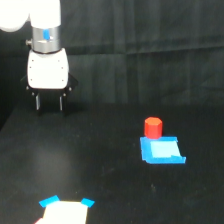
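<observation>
A white robot arm hangs at the upper left, its gripper [49, 99] pointing down above the dark table with two dark fingers apart and nothing visible between them. A small red block [153, 127] stands on the right side of the table, at the back edge of a pale square [164, 149] bordered with blue tape.
At the bottom left edge lies another pale patch [65, 214] with blue tape at its corners, cut off by the frame. The middle of the dark table [105, 165] is clear. A dark curtain fills the background.
</observation>
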